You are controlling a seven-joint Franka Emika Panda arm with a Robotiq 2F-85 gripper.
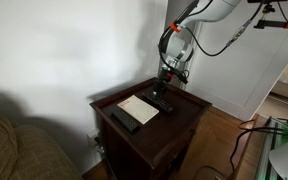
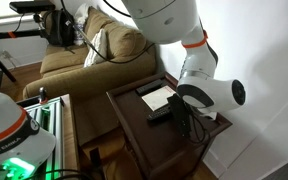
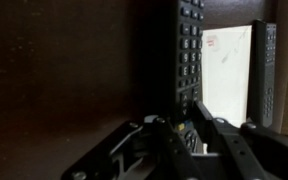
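A long black remote (image 3: 189, 60) with rows of buttons runs up the wrist view, its near end between the fingers of my gripper. The fingers are closed on that end. In exterior view 1 my gripper (image 1: 162, 92) is low over the right part of the dark tabletop, at this remote (image 1: 159, 103). Whether the remote touches the tabletop is hard to tell. A second black remote (image 1: 125, 121) lies near the table's left end, beyond a white sheet of paper (image 1: 137, 109); the wrist view also shows this second remote (image 3: 262, 75) beside the paper (image 3: 224, 80).
The dark wooden table (image 1: 134, 147) has a raised rim around its top. A white wall (image 1: 74, 60) stands behind it and a brown sofa (image 1: 24, 153) to the left. Bare tabletop (image 3: 64, 80) fills the left of the wrist view.
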